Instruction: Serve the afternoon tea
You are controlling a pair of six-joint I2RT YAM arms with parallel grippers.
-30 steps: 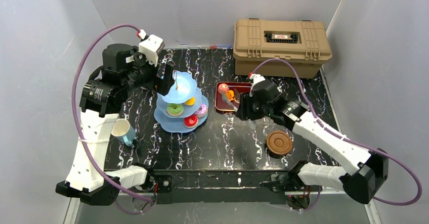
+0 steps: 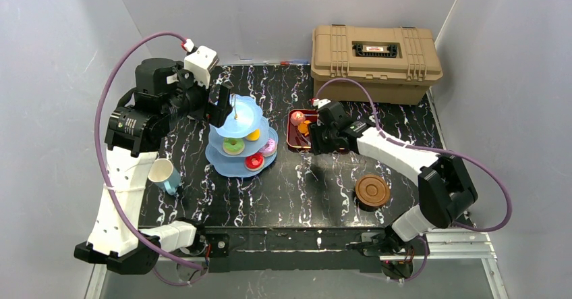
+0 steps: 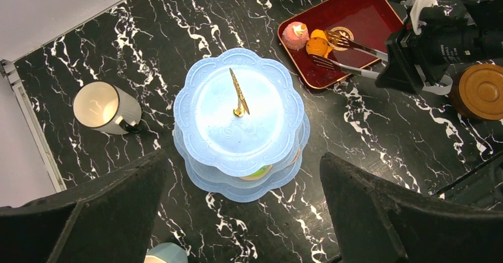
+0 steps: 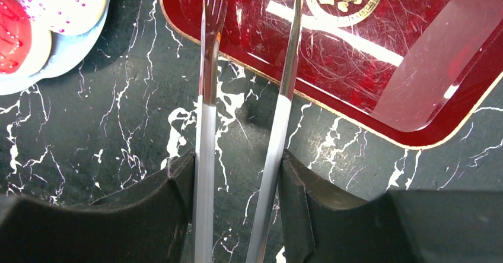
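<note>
My right gripper is shut on a pair of silver tongs with pale handles; their forked tips are spread apart over the red tray. An orange treat lies in the tray between the tips, as the right wrist view shows; whether they touch it I cannot tell. Beside it sits a pink cupcake. High above the blue tiered stand, my left gripper hangs open and empty. The lower tiers carry a green donut, a red one and a pinkish-white one.
A pale mug with a dark handle and a light blue mug stand left of the stand. A brown round lidded pot is at the front right. The tan case fills the back right; the front middle is clear.
The right gripper has moved slightly left and away from the front edge with the tongs, bringing it further over the tray. Its elbow swung inward. The left arm and the stand look unchanged.
</note>
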